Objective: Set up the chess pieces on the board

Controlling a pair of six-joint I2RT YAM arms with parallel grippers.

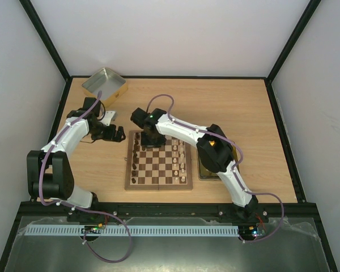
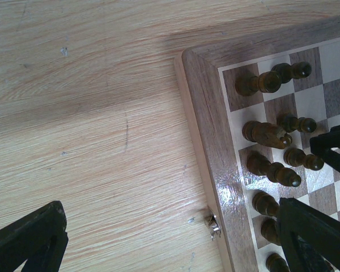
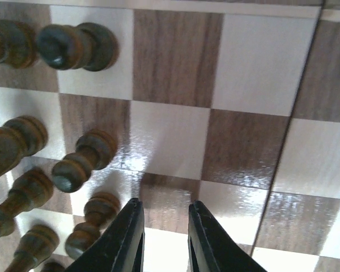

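Observation:
The chessboard (image 1: 158, 188) holds dark pieces along its left side and light pieces along its right. My right gripper (image 1: 154, 141) is over the board's upper left part; in the right wrist view its two fingertips (image 3: 136, 211) are a little apart, above squares beside several dark pieces, with nothing seen between them. My left gripper (image 1: 114, 134) hangs left of the board, open and empty; in the left wrist view dark pieces, such as the pawn (image 2: 303, 160) and a taller piece (image 2: 269, 136), stand near its right finger.
An empty-looking metal bin (image 1: 105, 85) sits at the back left. A yellowish tray (image 1: 207, 173) lies right of the board, partly under my right arm. The table (image 1: 249, 102) is clear at the back right.

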